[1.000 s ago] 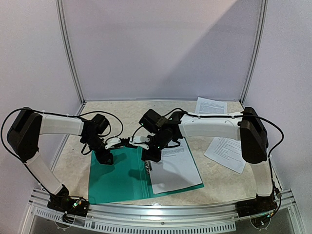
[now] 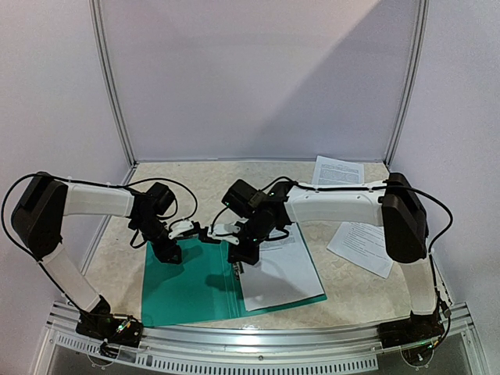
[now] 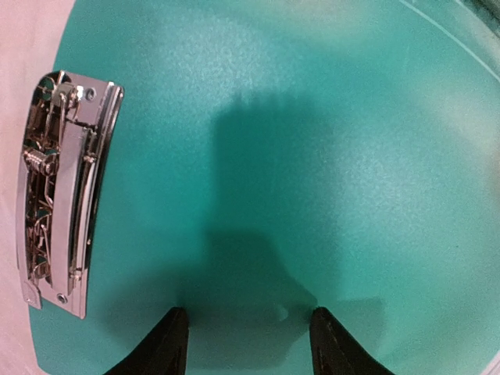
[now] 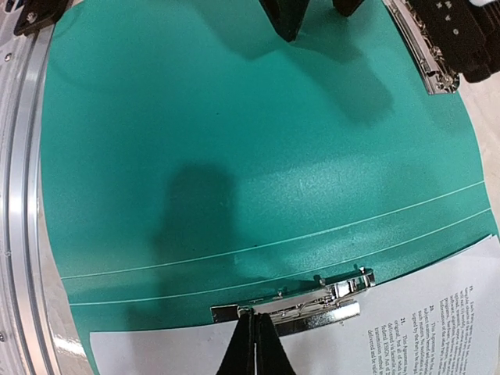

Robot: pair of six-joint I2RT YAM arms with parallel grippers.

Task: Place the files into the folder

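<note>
The green folder (image 2: 183, 293) lies spread flat on the table. White printed sheets (image 2: 281, 281) cover its right half, their edge along the spine under a metal clip (image 4: 312, 303). Over the clip, in the right wrist view, my right gripper is shut with nothing visible between its fingers; whether it touches the clip I cannot tell. My left gripper is above the bare left cover, part open and empty. Another metal clip (image 3: 66, 191) sits at that cover's edge in the left wrist view.
Two loose printed sheets lie apart from the folder: one sheet (image 2: 338, 170) at the back right, another sheet (image 2: 363, 246) at the right. A metal rail (image 2: 258, 337) runs along the front edge. Both arms meet closely above the folder's back.
Near the folder's back, the left gripper's fingers and the right gripper have shifted very slightly. Folder and sheets have stayed in place.
</note>
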